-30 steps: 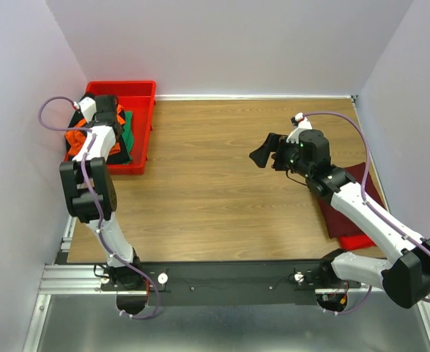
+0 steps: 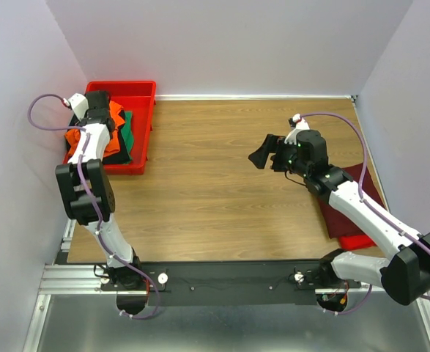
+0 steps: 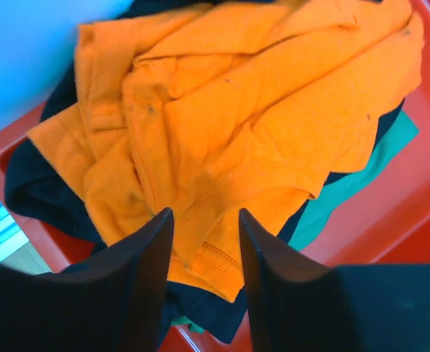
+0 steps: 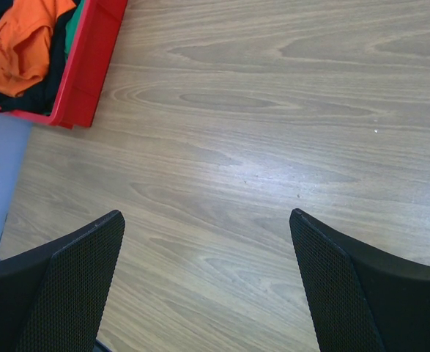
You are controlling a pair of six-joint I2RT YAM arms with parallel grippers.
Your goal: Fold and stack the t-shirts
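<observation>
An orange t-shirt (image 3: 222, 125) lies crumpled on top of black cloth (image 3: 42, 187) and green cloth (image 3: 346, 194) in the red bin (image 2: 143, 110) at the back left. Over the orange shirt hangs my left gripper, its fingers part open; no cloth shows clearly gripped between its fingers, and from above the arm covers part of the pile. My right gripper stands wide open and empty above the table. At the far right, a dark maroon shirt (image 2: 346, 213) lies flat.
Something red (image 2: 357, 241) shows under the maroon shirt's front end. The middle of the wooden table (image 2: 207, 176) is bare. Walls close in on the left, back and right; the bin stands close to the left wall.
The right arm and the maroon shirt look unmoved.
</observation>
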